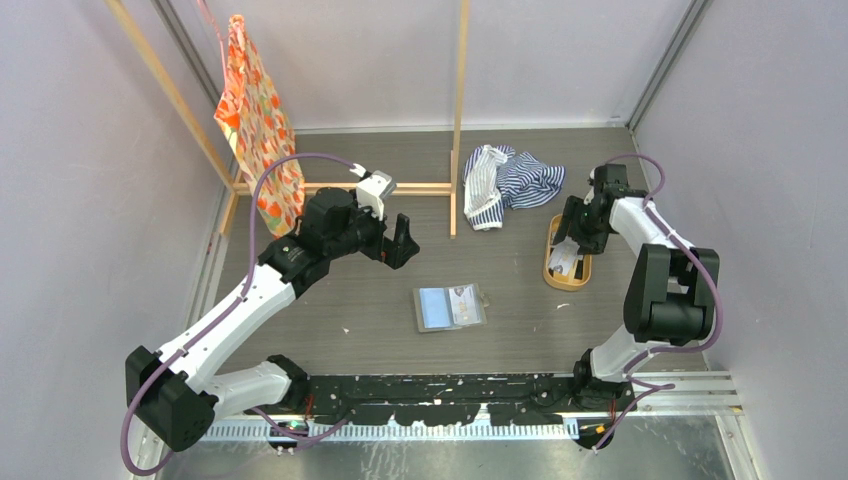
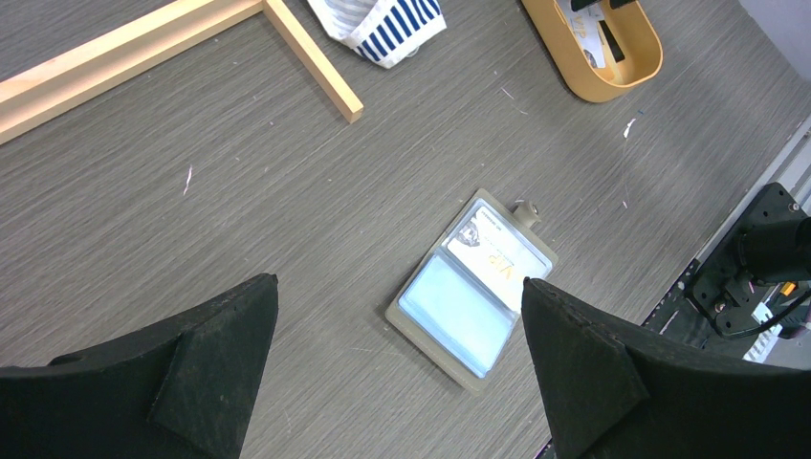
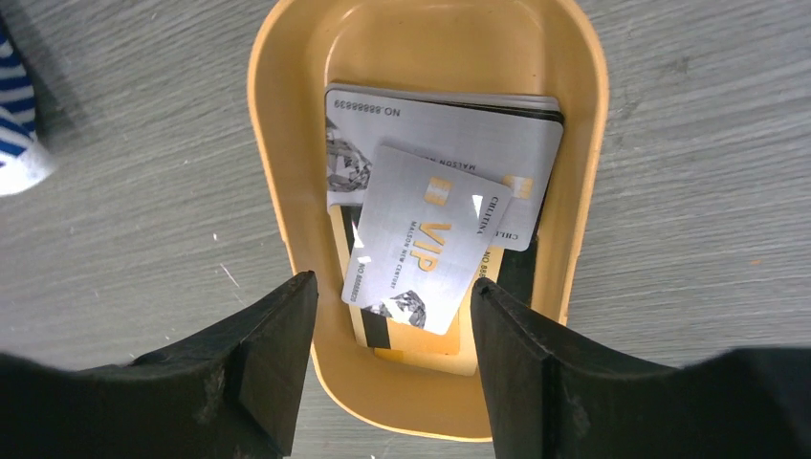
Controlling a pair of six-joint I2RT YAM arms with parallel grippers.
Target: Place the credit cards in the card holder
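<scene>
Several cards lie loosely piled in the tan oval basket [image 3: 440, 416] at the right of the table. On top, turned askew, rests a silver VIP card [image 3: 421, 234]; another silver card [image 3: 421, 129] lies partly beneath it. My right gripper hovers over the basket, fingers apart, nothing between them. In the top view this gripper [image 1: 568, 240] covers the basket's far end. The card holder [image 1: 450, 308] lies flat at the table's middle, with a silver VIP card [image 2: 497, 252] in one half and a pale blue pocket [image 2: 454, 311] in the other. Left of it, my left gripper stands open and empty.
A blue-and-white striped cloth [image 1: 515, 185] lies behind, left of the basket. A wooden frame [image 1: 455, 200] stands at the back, with an orange patterned cloth [image 1: 258, 125] hanging at the left. The table in front and to the right of the left gripper holds the card holder.
</scene>
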